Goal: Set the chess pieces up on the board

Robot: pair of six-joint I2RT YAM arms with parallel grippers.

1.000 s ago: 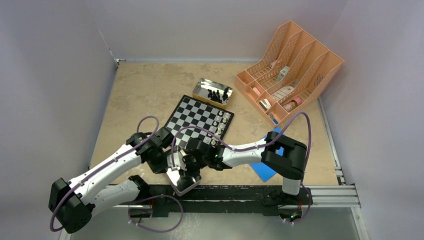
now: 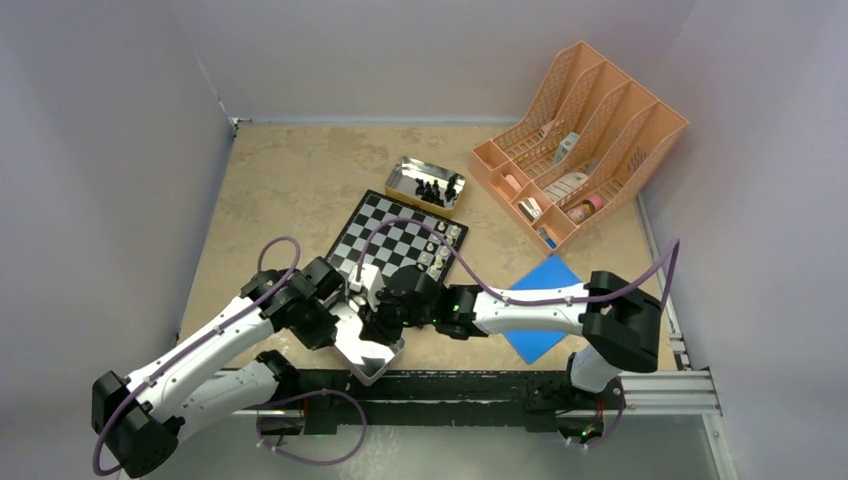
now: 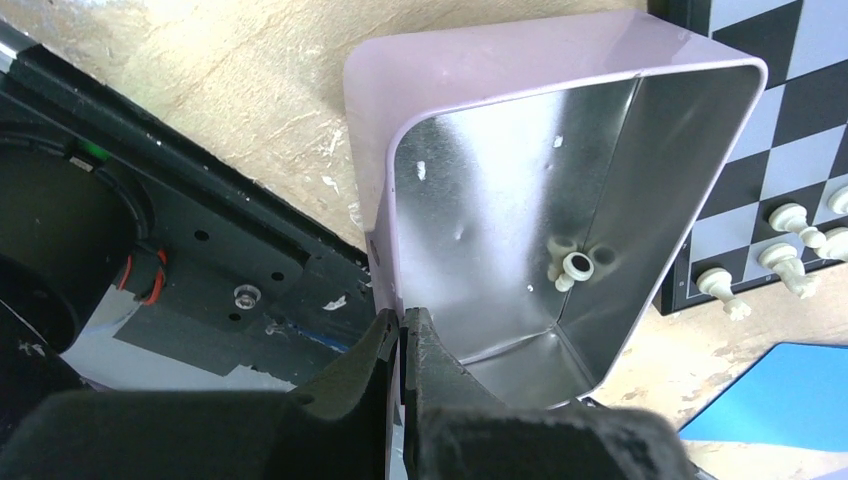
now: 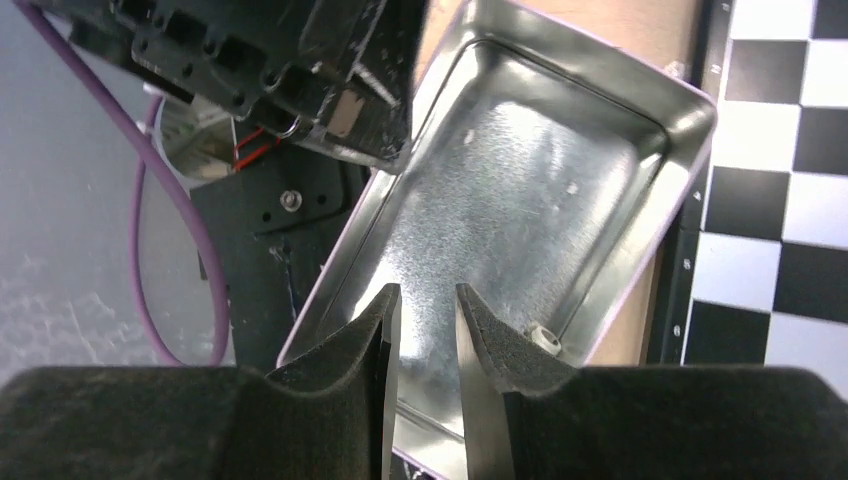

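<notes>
The silvery tin [image 3: 480,210] with a pale pink outer wall is tilted beside the chessboard [image 2: 385,230]. My left gripper is shut on the tin's thin rim. One white chess piece lies inside, against the side wall; the right wrist view shows the same white piece [image 4: 543,338] low in the tin. Over the tin, my right gripper is part open with nothing between its fingers. White pieces [image 2: 437,250] stand in rows along the board's right side. Black pieces [image 2: 434,190] lie in a gold-sided tin [image 2: 398,182] behind the board.
An orange organizer [image 2: 590,130] with several small items fills the back right. A blue sheet [image 2: 537,345] lies under the right arm. Both arms crowd closely around the tin at the front. The table's left side [image 2: 260,190] is bare.
The right arm's elbow has swung right and toward the front, its wrist shifting slightly. The left arm has moved a little left, and the held tin's tilt has changed slightly.
</notes>
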